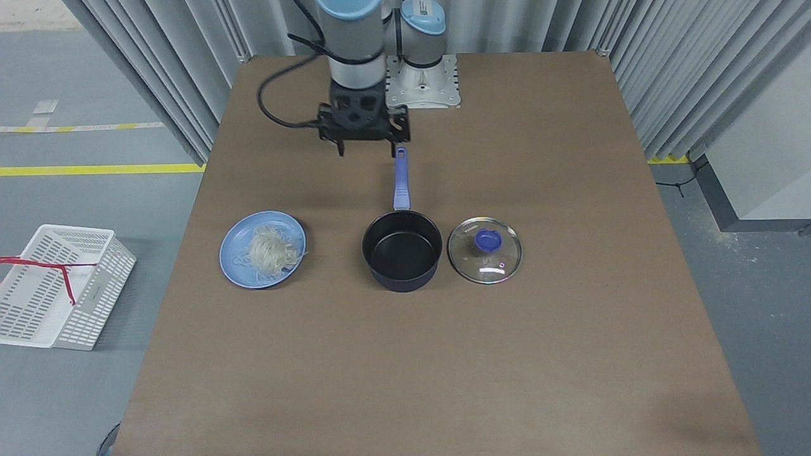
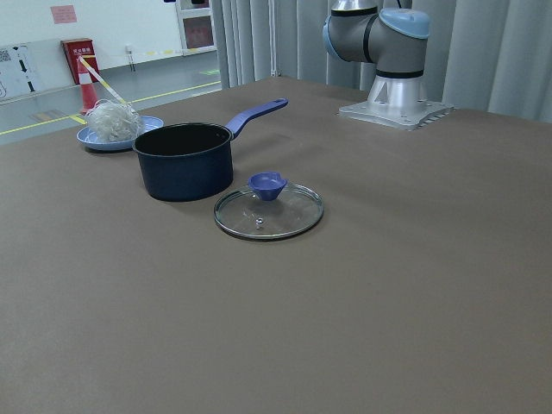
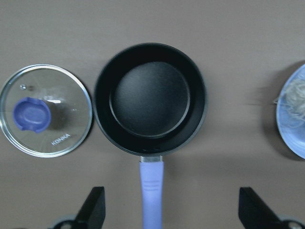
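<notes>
A dark saucepan (image 1: 402, 252) with a purple handle (image 3: 152, 193) stands mid-table. Its glass lid (image 1: 484, 266) with a blue knob lies beside it, on the right in the front view. On the other side a blue plate (image 1: 236, 265) holds pale stringy noodle-like strands (image 1: 270, 250). My gripper (image 1: 366, 152) is above the table behind the pan, near the far end of the handle. In the wrist view its two fingers stand wide apart on either side of the handle, open and holding nothing.
The near half and the right side of the brown table (image 1: 426, 365) are clear. The robot's base (image 1: 445, 91) is at the back edge. A white basket (image 1: 99, 296) sits on the floor at left.
</notes>
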